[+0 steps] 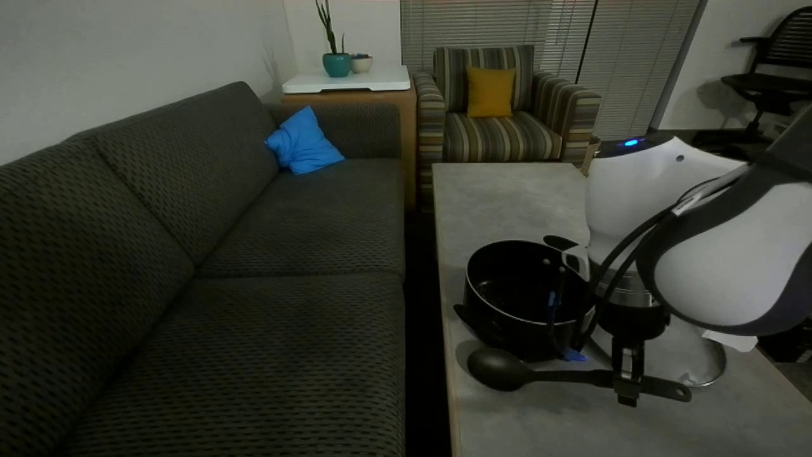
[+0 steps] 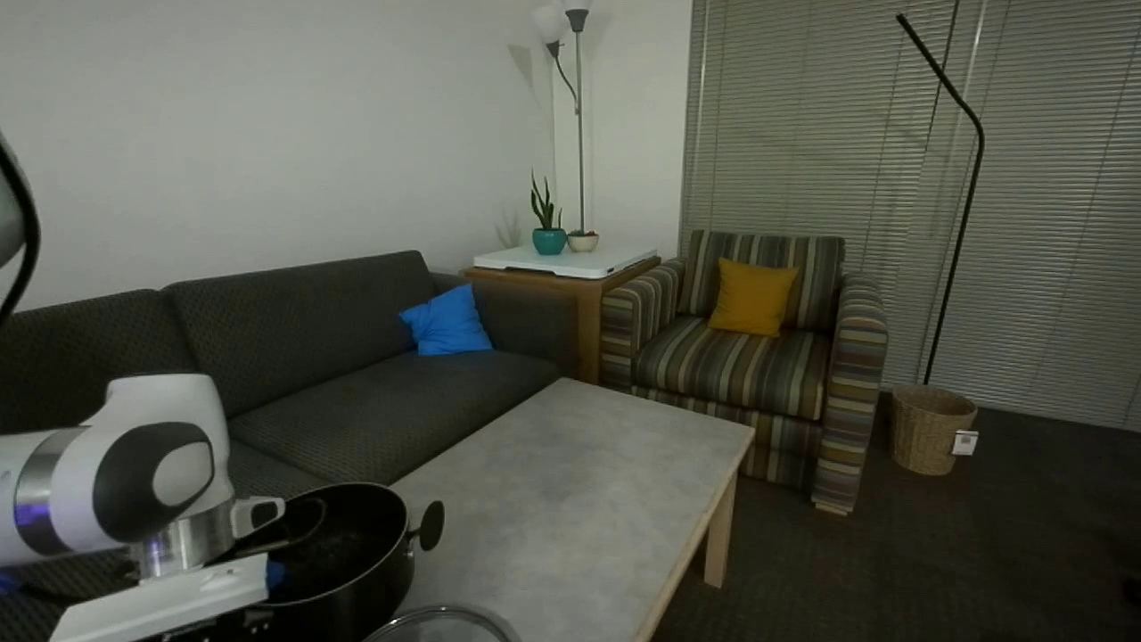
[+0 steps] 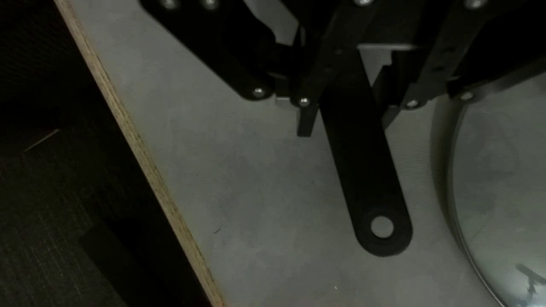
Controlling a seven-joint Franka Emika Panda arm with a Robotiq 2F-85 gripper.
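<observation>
A black spoon lies lengthwise in front of the pot, its bowl toward the sofa side. My gripper is shut on the spoon's handle, a short way in from the end with the hole. In the wrist view the handle passes between the fingers of my gripper and sticks out below them. The black pot stands open just behind the spoon; the arm hides part of its right side. In exterior view 2 neither the spoon nor the fingertips show.
A glass lid rests on the table right of the pot, close to the handle in the wrist view. The table's edge runs along the sofa side. Toward the armchair the tabletop is clear.
</observation>
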